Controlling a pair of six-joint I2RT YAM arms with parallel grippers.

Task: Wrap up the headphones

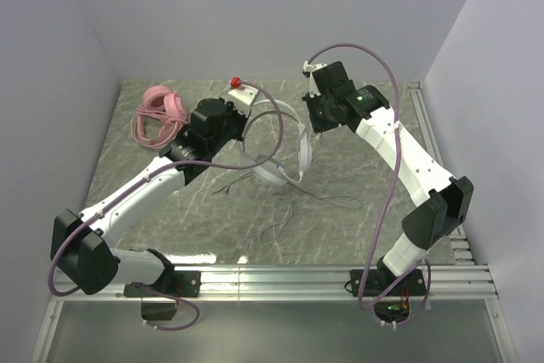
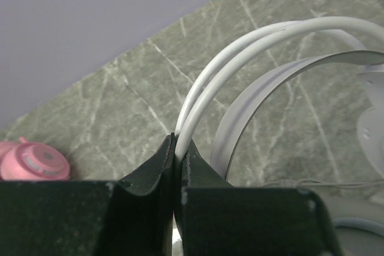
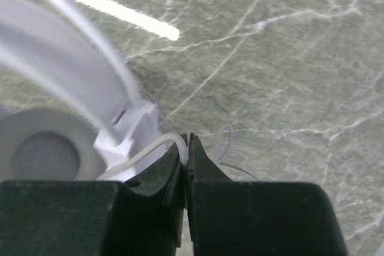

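White headphones point(image 1: 303, 150) hang above the table between my two arms in the top view. My left gripper is shut on their headband point(image 2: 198, 109), whose white tubes pass between the fingertips. A white cable point(image 3: 169, 139) is pinched in my right gripper; it runs left to the small white end piece of the headband, near an earcup point(image 3: 48, 148). In the top view, the right gripper point(image 1: 309, 108) is beside the headphones' upper right. The rest of the thin cable point(image 1: 331, 200) trails loosely on the table below them.
Pink headphones point(image 1: 174, 106), their cable coiled around them, lie at the back left of the marbled table point(image 1: 212, 235). Walls close in the back and sides. The table's front middle is clear except for loose cable.
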